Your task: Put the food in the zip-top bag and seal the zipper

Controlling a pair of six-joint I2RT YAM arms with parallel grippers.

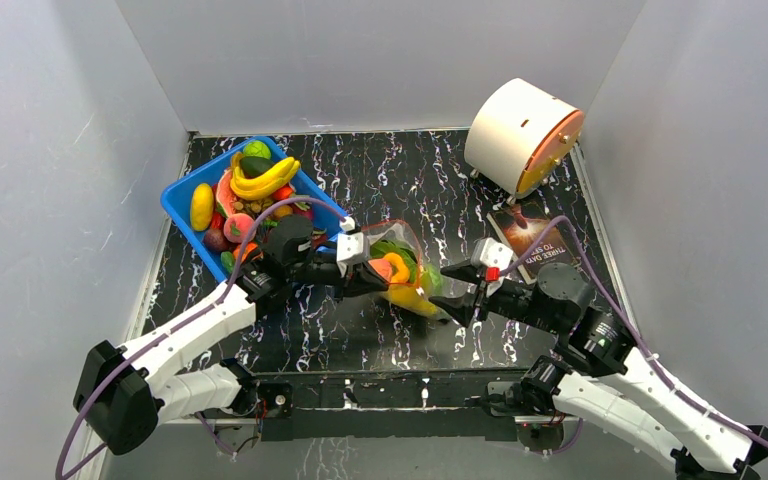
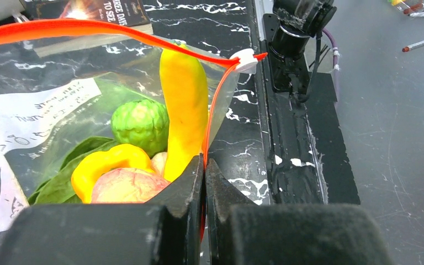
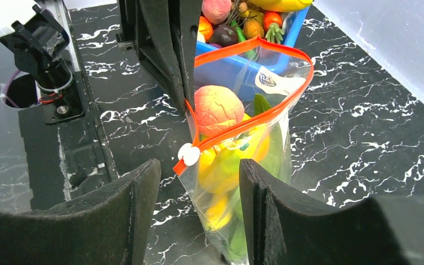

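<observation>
The clear bag (image 1: pixel 400 300) stands mid-table, its red-edged mouth gaping, holding a pink round food (image 2: pixel 127 186), yellow pepper (image 2: pixel 100 163), green round vegetable (image 2: pixel 139 124), long yellow item (image 2: pixel 183 110) and leaves. My left gripper is shut on the red zipper edge at the bag's near side. The white slider (image 3: pixel 189 154) sits at the zipper's end. My right gripper is open, facing that slider end, with the bag between and beyond its fingers.
A blue crate (image 1: pixel 180 205) of produce stands left, partly under my left arm. A cream cylinder (image 1: pixel 505 130) and a book (image 1: pixel 515 225) lie at right. The back middle of the table is clear.
</observation>
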